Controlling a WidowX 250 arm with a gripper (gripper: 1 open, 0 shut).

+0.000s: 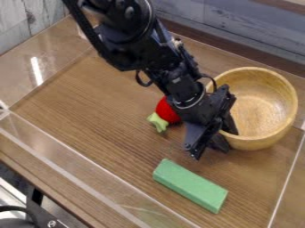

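Note:
The black gripper (205, 135) is low beside the left rim of a wooden bowl (269, 98). It is shut, with the bowl's left rim between its fingers. Behind the arm, to the left, a red object (166, 109) with a pale green part (158, 123) is partly hidden. A green bar (190, 184) lies in front of the gripper on the table.
The left half of the wooden table (84, 120) is clear. A raised wooden wall (226, 27) runs along the back.

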